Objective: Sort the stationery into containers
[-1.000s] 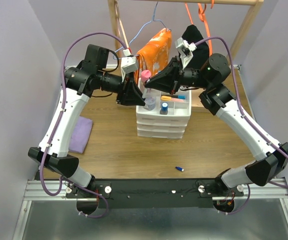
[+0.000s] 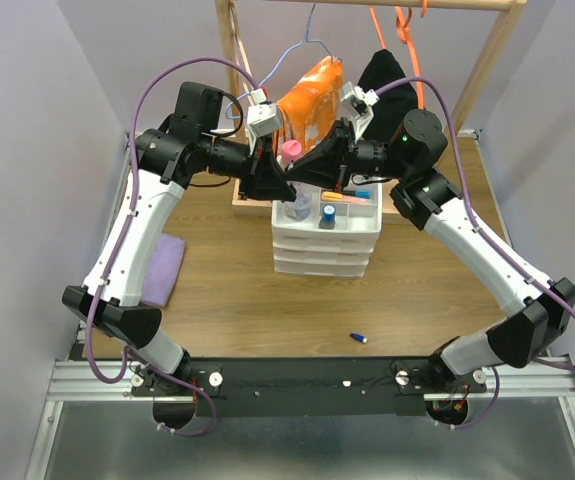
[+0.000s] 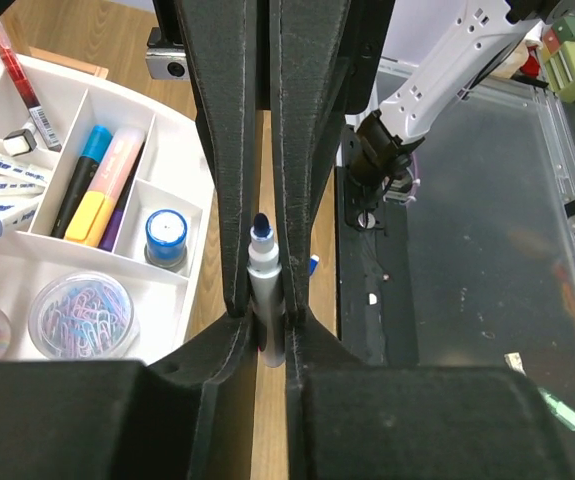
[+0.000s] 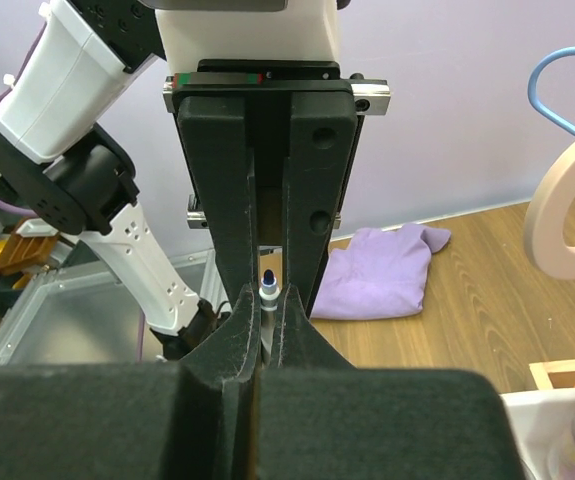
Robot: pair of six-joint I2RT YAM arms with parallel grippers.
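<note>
A small grey-white marker with a bare dark blue tip (image 3: pixel 270 335) stands upright where my two grippers meet, above the left part of the organizer. My left gripper is shut on this marker. Facing it, my right gripper is shut with its fingertips close around the same marker (image 4: pixel 269 292); whether they grip it is unclear. Below, the white organizer (image 2: pixel 322 256) holds a black marker with a blue cap (image 3: pixel 82 180), an orange-pink highlighter (image 3: pixel 107 190), a blue-capped bottle (image 3: pixel 166 238) and a clear round tub of paper clips (image 3: pixel 82 315).
A small blue piece (image 2: pixel 358 338) lies on the open table in front. The purple cloth (image 2: pixel 163 270) is at the left. Behind the organizer, an orange bag (image 2: pixel 312 100) and a black one (image 2: pixel 382 90) hang on a wooden rack (image 2: pixel 492 60).
The left gripper has come a little to the right and slightly upward, so it now meets the right gripper's fingertips. My right arm has shifted only slightly.
</note>
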